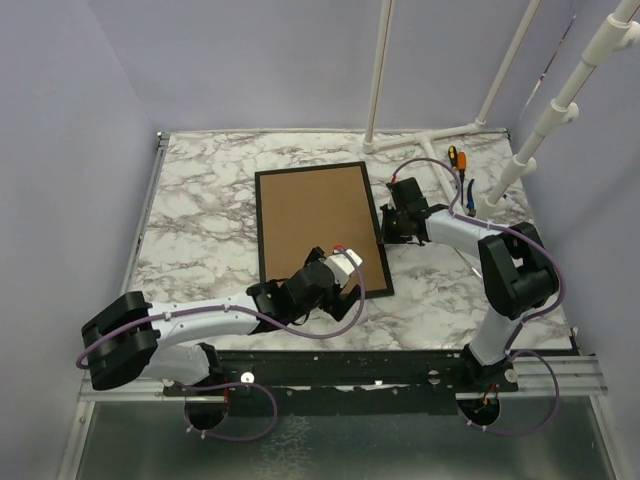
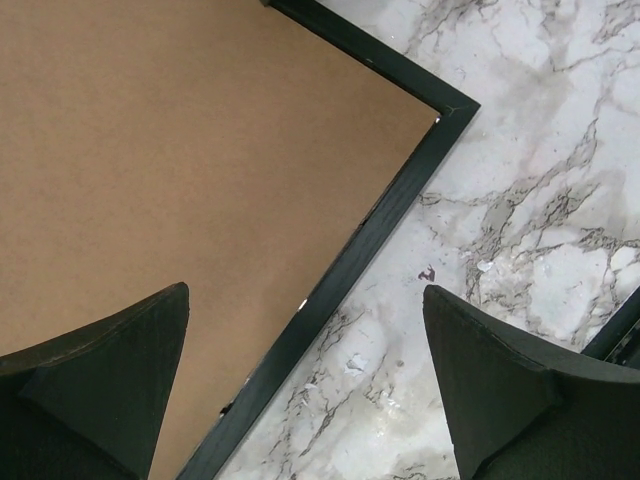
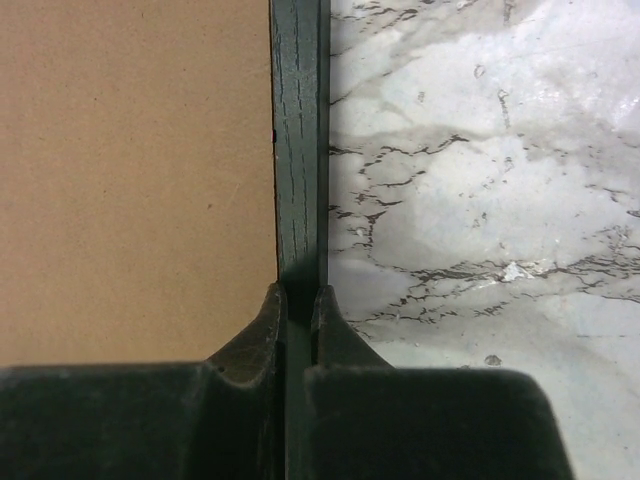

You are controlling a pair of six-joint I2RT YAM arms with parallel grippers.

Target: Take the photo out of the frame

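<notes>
A dark-edged picture frame (image 1: pixel 258 225) lies face down on the marble table, its brown back panel (image 1: pixel 310 215) facing up. No photo shows. My right gripper is shut on the frame's right side bar, one finger at each side of it. Over the frame's near right part, my left gripper (image 1: pixel 338 293) is open. Its fingers (image 2: pixel 120 370) are wide apart in the left wrist view, one above the panel and the other above the marble, with the frame's bar (image 2: pixel 345 265) between and below them, untouched as far as shows.
Screwdrivers (image 1: pixel 461 162) and blue-handled pliers (image 1: pixel 470 195) lie at the back right, near white pipes (image 1: pixel 430 135) standing on the table. Left of the frame the marble (image 1: pixel 200 220) is bare.
</notes>
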